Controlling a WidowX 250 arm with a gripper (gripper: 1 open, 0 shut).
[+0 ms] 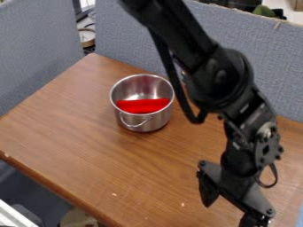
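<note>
My black gripper [229, 199] is low over the right front of the wooden table, its fingers pointing down toward the wood; whether they hold anything between them I cannot tell. At the upper middle of the table stands a steel pot [129, 90] with a handle on its near side and a red object [142, 105] inside it.
The wooden table [71, 133] is bare on the left and in the front middle. Grey padded walls [42, 53] stand along its left and back. The table's front left edge drops to a floor with some white items.
</note>
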